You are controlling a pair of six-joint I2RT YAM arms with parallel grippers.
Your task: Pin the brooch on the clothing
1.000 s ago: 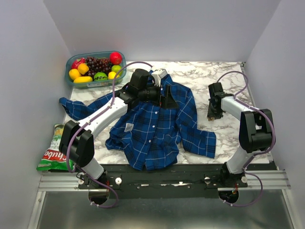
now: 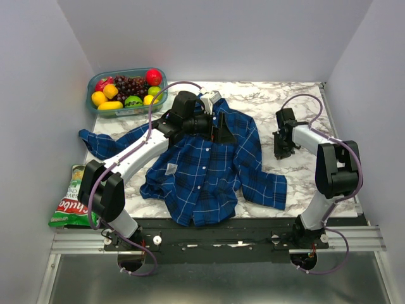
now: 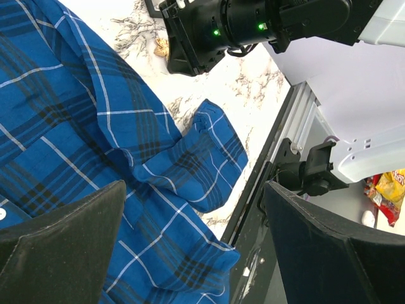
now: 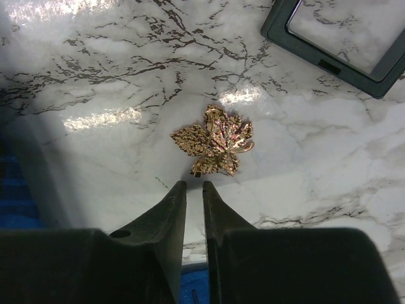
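Note:
A gold leaf-shaped brooch (image 4: 218,140) lies flat on the marble table, just beyond the tips of my right gripper. Those fingers are slightly open, a narrow empty gap between them, and they do not hold the brooch. The left wrist view shows the brooch (image 3: 161,47) beside the right arm's dark fingers (image 3: 185,47). The clothing, a blue plaid shirt (image 2: 190,171), is spread across the middle of the table. Over its upper part hangs my left gripper (image 2: 221,130), wide open and empty; its broad fingers (image 3: 73,244) frame the fabric below.
Near the brooch rests a dark rectangular frame (image 4: 329,63). A fruit basket (image 2: 124,113) stands at the back left, and a green snack bag (image 2: 68,199) at the front left. Bare marble (image 2: 278,98) lies behind the right gripper.
My right gripper has shifted slightly left and now largely covers the brooch from above. The left arm and the shirt have stayed still.

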